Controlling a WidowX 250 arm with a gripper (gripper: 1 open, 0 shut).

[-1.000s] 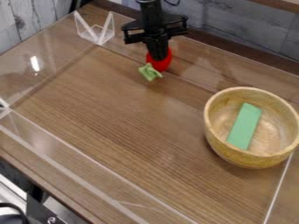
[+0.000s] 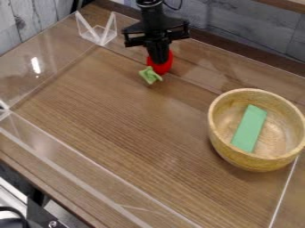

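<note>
The black gripper (image 2: 156, 49) is at the top middle of the table, pointing down, just over a red object (image 2: 162, 65) that it partly hides. Whether anything sits between its fingers is hard to tell; it looks shut. A small green piece (image 2: 150, 77) lies just in front of the red object. At the right, a tan bowl (image 2: 269, 151) holds a green rectangular block (image 2: 248, 127).
The wooden table (image 2: 119, 151) is clear across its left and front. A clear plastic item (image 2: 98, 28) stands at the back left near a grey wall. A raised wooden edge runs along the back right.
The gripper has shifted very slightly over the red object; otherwise little differs.
</note>
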